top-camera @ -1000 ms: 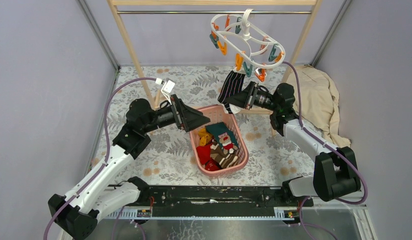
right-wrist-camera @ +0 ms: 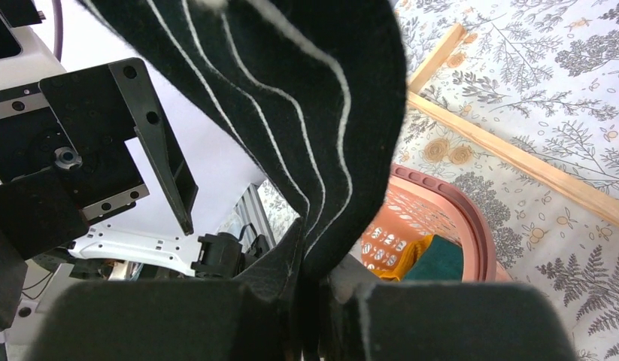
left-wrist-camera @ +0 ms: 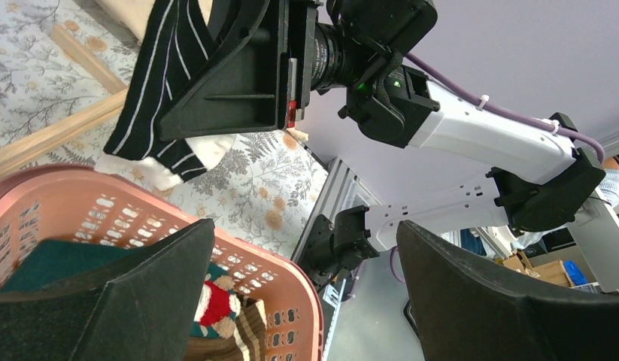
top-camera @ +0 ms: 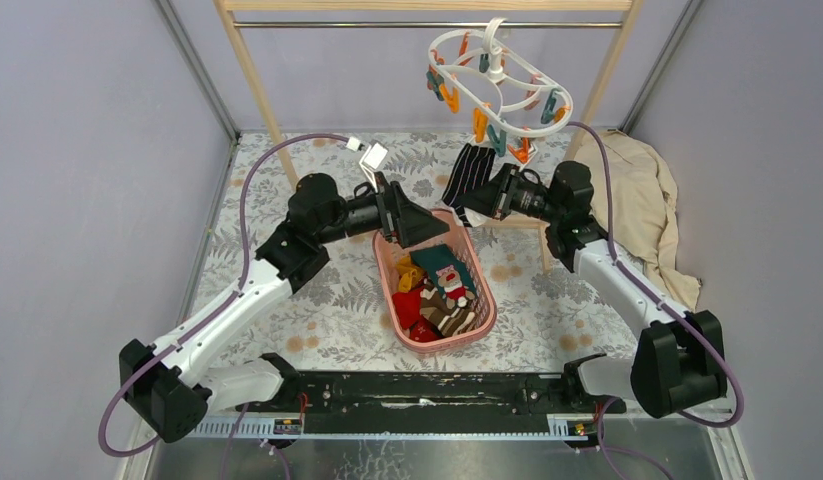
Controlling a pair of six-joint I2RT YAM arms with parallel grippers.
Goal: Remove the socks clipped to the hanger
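Note:
A black sock with white stripes point(top-camera: 469, 175) hangs below the white clip hanger point(top-camera: 465, 85), its upper end up against the orange and green clips. Its lower part is held by my right gripper point(top-camera: 475, 203), shut on the fabric; in the right wrist view the sock point(right-wrist-camera: 306, 113) runs down between the closed fingers. My left gripper point(top-camera: 427, 230) stands open over the basket's back part, left of the sock and apart from it. In the left wrist view the sock point(left-wrist-camera: 152, 90) lies beyond its widely spread fingers point(left-wrist-camera: 133, 301).
Below both grippers is a pink basket point(top-camera: 385, 300) with several socks inside. A wooden stand with a metal rod point(top-camera: 367, 25) carries the hanger. Beige cloth point(top-camera: 637, 200) lies at the right. Patterned floor left of the basket is free.
My left gripper has moved right and slightly back, closer to the sock. The right gripper has shifted slightly right while still gripping the sock, and the hanger sways a little.

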